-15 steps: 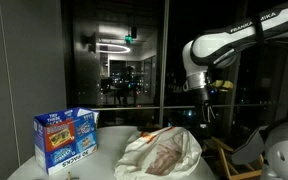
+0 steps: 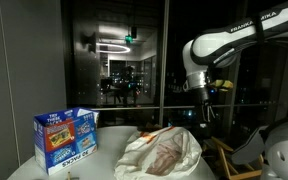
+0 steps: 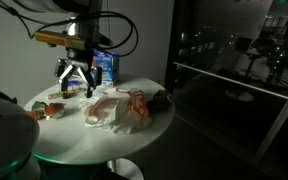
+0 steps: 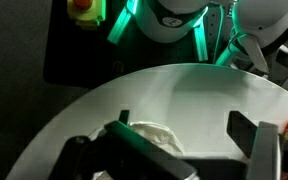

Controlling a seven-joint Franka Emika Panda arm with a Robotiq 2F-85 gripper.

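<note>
My gripper is open, its two dark fingers wide apart in the wrist view with nothing between them. In the first exterior view the gripper point(image 2: 206, 112) hangs in the air, above and to the right of a crumpled white plastic bag point(image 2: 134, 160). The bag lies on the round white table with something brownish showing in it. Part of a white thing point(image 4: 156, 132) appears by the left finger in the wrist view; I cannot tell whether it is the bag. The second exterior view shows the bag point(image 3: 106, 113) below and beyond the arm.
A blue snack box point(image 2: 68, 138) stands at the table's left. Red and green items point(image 3: 49, 110) lie at the left in the second exterior view. The near part of the white table point(image 3: 84, 148) is bare. The robot's base point(image 4: 174, 18) rises beyond the table edge.
</note>
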